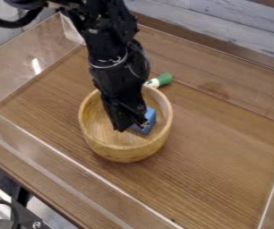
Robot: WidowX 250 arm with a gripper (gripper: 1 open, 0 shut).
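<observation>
My black gripper [127, 116] reaches down from the top of the view into a round tan bowl [109, 145] on the wooden table. Its fingertips are low inside the bowl, just left of a blue object [146, 123] lying there. The gripper is shut, with nothing visible between its fingers, though the tips are dark and hard to make out.
A green object [164, 80] with a white part lies behind the bowl to the right. The wooden table [218, 161] is clear on the right and at the left. Raised edges run along the back and left, and a dark cable lies at the lower left.
</observation>
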